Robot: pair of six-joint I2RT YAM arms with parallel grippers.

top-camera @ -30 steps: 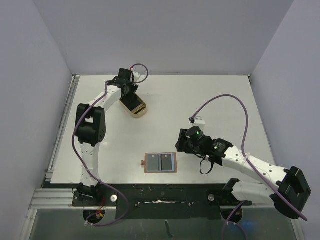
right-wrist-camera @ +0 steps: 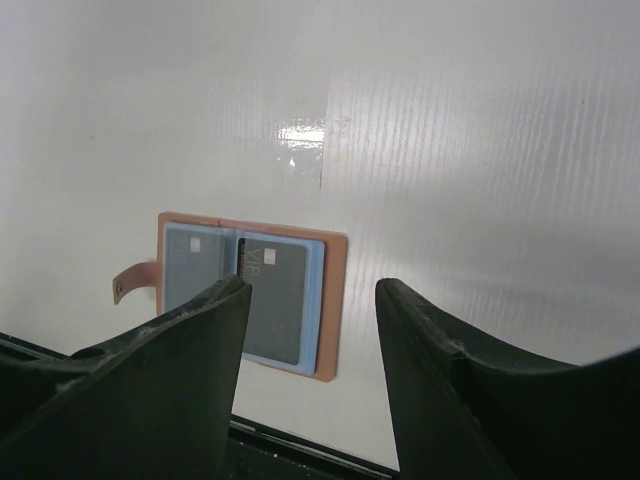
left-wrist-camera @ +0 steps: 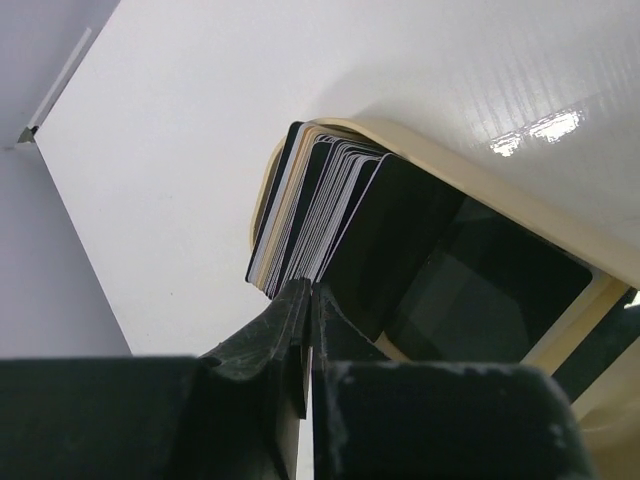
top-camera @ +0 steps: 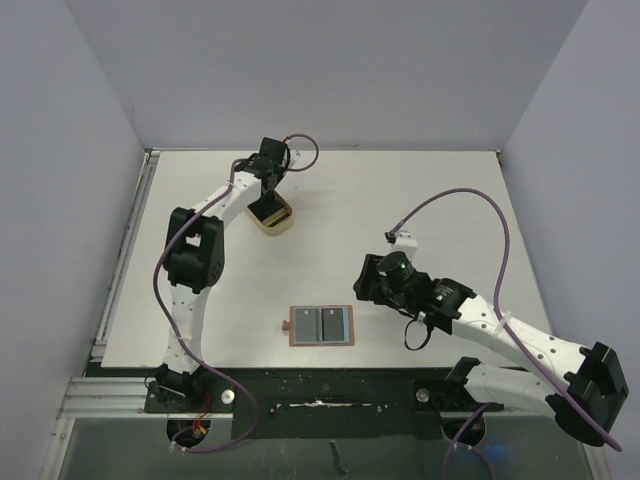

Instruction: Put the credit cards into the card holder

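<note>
A packed row of dark credit cards with pale edges (left-wrist-camera: 318, 200) leans at one end of a cream box (top-camera: 283, 224). The fingertips of my left gripper are together at the lower edge of the front card; whether that thin card lies between them is not clear. Lying open near the table's front is the brown card holder (right-wrist-camera: 338, 300), with two clear sleeve pages showing grey cards. My right gripper is open above and to the right of the holder, nothing between its fingers.
More dark cards (left-wrist-camera: 490, 290) lie flat in the rest of the box, beside a cream divider (left-wrist-camera: 575, 325). A small brown strap (right-wrist-camera: 135, 281) sticks out from the holder's left side. The table's middle and right back (top-camera: 400, 190) are bare.
My left arm has shifted to the right over the box. The right arm has moved slightly rightward. Box and card holder stay in place.
</note>
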